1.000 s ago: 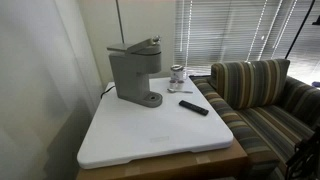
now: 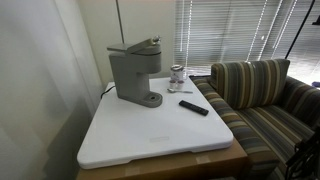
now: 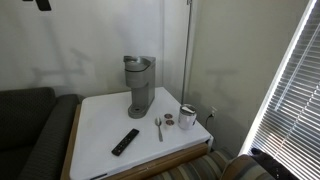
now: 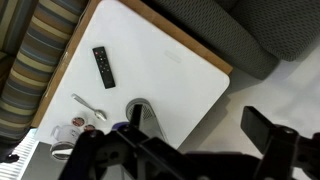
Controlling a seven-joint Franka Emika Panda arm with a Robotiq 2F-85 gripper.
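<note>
High above the white table (image 4: 165, 75), my gripper stands open with nothing between its fingers in the wrist view. A grey coffee maker (image 2: 131, 75) is upright at the table's back in exterior view 1. The black remote (image 3: 125, 142) lies flat near the front edge in exterior view 2. Beside it rests a metal spoon (image 3: 159, 128). Two small round pods (image 3: 169, 119) sit between the spoon and a whitish mug or canister (image 3: 187, 117). In the wrist view, the gripper partly covers the coffee maker (image 4: 140, 108).
A striped armchair (image 2: 248, 85) stands beside the table, and a dark grey sofa (image 3: 30, 120) is on the adjoining side. Walls and window blinds (image 2: 220, 35) lie behind. Much of the tabletop away from the small objects is bare.
</note>
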